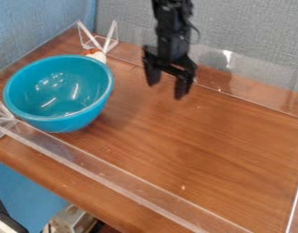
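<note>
My black gripper (169, 73) hangs over the back part of the wooden table, blurred, its two fingers apart with nothing seen between them. A turquoise bowl (56, 95) sits on the left of the table. A small white and orange object (97, 56) lies just behind the bowl, at the back left, to the left of my gripper.
The wooden table (194, 155) is clear in the middle and right. Clear low barriers line its edges, with white frames at the back left and left. Grey textured walls stand behind, and a blue surface lies below at the lower left.
</note>
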